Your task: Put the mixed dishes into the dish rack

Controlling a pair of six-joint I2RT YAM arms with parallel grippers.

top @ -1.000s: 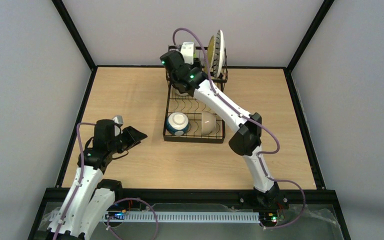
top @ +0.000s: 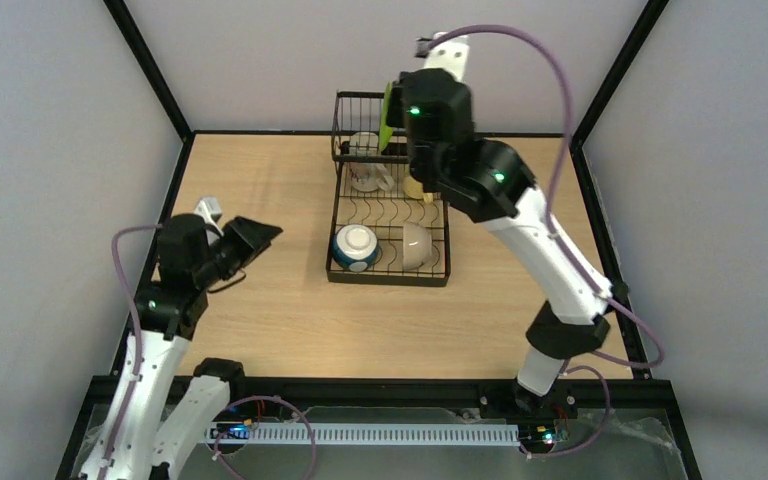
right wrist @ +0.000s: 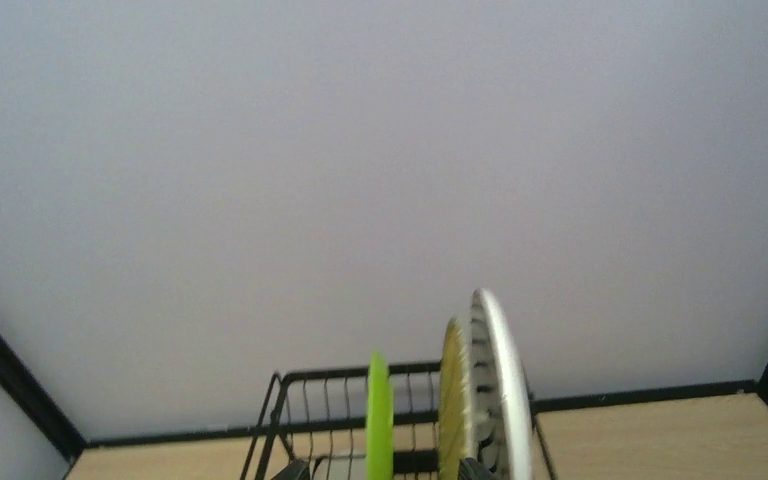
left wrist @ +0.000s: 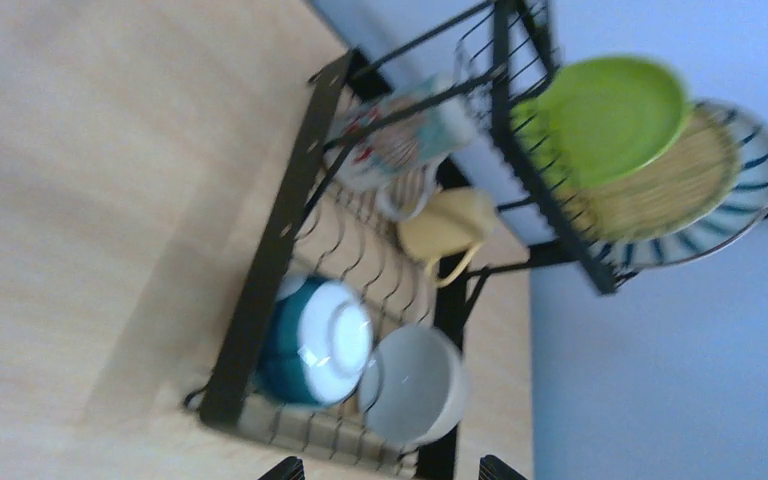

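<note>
In the upper tier of the black dish rack point(top: 390, 280) stand a green plate point(left wrist: 605, 125), a woven tray point(left wrist: 695, 180) and a blue-striped plate point(left wrist: 755, 195), all on edge. Below are a patterned mug point(left wrist: 400, 135) and a yellow mug point(left wrist: 450, 225). A teal bowl point(left wrist: 300, 345) and a white bowl point(left wrist: 410, 385) lean at the front of the lower tier. Pulled back from the plates, my right gripper is open with its fingertips apart and holds nothing. Left of the rack, my left gripper hangs open and empty.
Bare wooden tabletop point(top: 290, 335) surrounds the rack on the left, front and right. A wall point(top: 290, 60) rises close behind it. My right arm point(top: 540, 250) covers the rack's upper right in the top view.
My right gripper has drawn back and up from the plates, its arm shifting right. The green plate stays standing in the rack.
</note>
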